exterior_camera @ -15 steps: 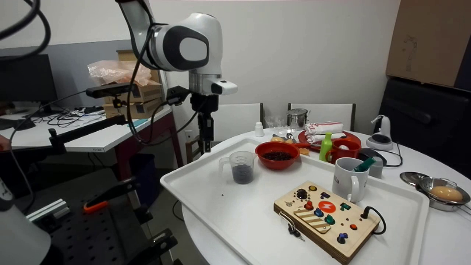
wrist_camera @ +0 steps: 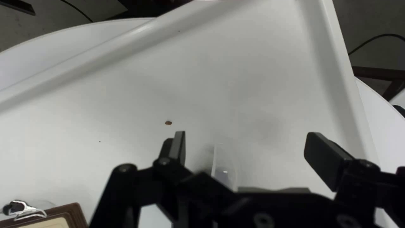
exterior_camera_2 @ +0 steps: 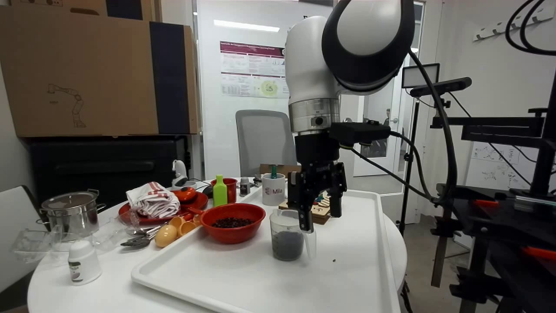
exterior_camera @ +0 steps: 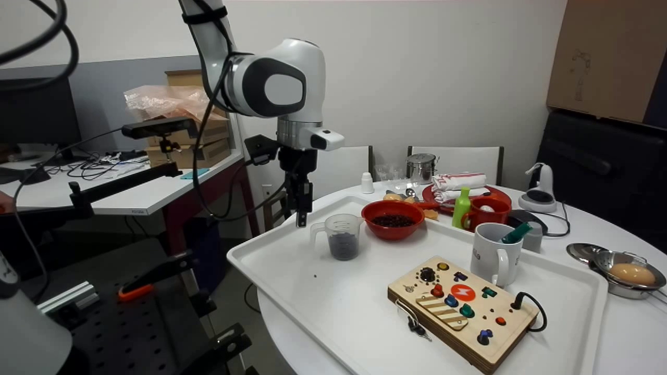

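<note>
A clear measuring cup (exterior_camera: 343, 242) with dark contents in its lower part stands upright on the white tray (exterior_camera: 294, 281). Its handle points toward my gripper (exterior_camera: 303, 220), which hangs pointing down on that side, with its tips around the height of the cup's rim. In exterior view 2 the open gripper (exterior_camera_2: 322, 221) partly covers the cup (exterior_camera_2: 285, 245). Both fingers (wrist_camera: 322, 157) stand wide apart in the wrist view, nothing held between them. Only the clear handle (wrist_camera: 224, 171) shows there, low between the fingers; the gripper body hides the rest.
Beside the cup sits a red bowl (exterior_camera: 392, 232) of dark beans. A wooden switch box (exterior_camera: 462, 312) and a white mug (exterior_camera: 495, 253) stand farther along the tray. One small dark speck (wrist_camera: 168, 123) lies on otherwise clear tray surface. The tray has a raised rim.
My arm has come lower and shifted slightly right in exterior view 1, bringing the gripper closer to the cup's handle. The cup and bowl have not moved.
</note>
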